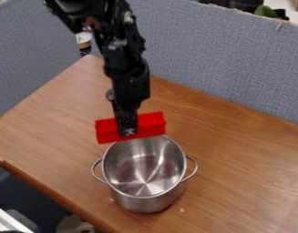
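My black gripper [129, 126] is shut on a red block [150, 124], held above and just behind the rim of a steel pot [144, 181] with two side handles. The block lies roughly horizontal across the fingers. The pot stands on the wooden table [236, 173], and its visible interior looks empty.
Grey padded panels [224, 68] border the table at the back and left. The table is clear to the right and left of the pot. White and dark objects sit off the table at the lower left.
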